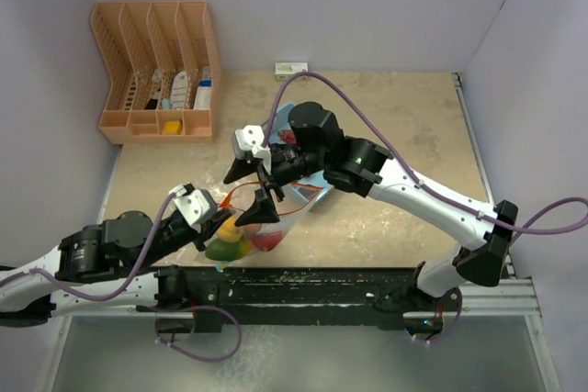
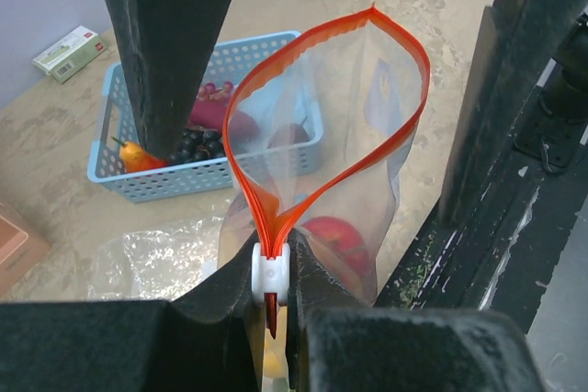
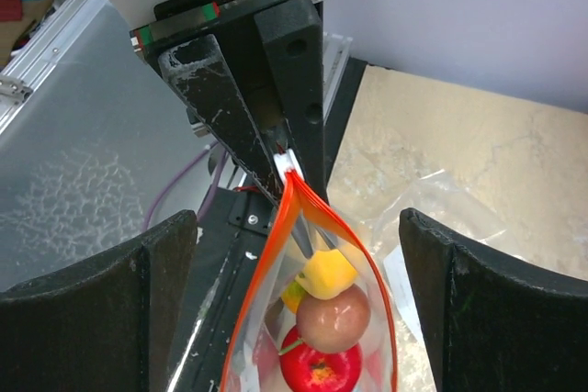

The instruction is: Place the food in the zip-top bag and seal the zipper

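Observation:
A clear bag with an orange zip edge [image 2: 246, 89] hangs with its mouth gaping. My left gripper [image 1: 220, 215] is shut on the white zip slider [image 2: 270, 274] at one end of that edge. Inside the bag are a red fruit [image 3: 322, 369], a brownish round one [image 3: 333, 320] and a yellow one [image 3: 328, 273]; a green piece [image 1: 227, 250] shows from above. My right gripper stands open around the bag's mouth, one finger on either side, with the orange edges between its fingers but not pinched.
Behind the bag, a blue basket [image 2: 175, 185] holds more play food, partly hidden from above by the right arm. A tan divided organizer [image 1: 115, 126] stands at the back left and a small box [image 1: 291, 70] at the back. Clear plastic [image 2: 152, 263] lies on the table. The right side is clear.

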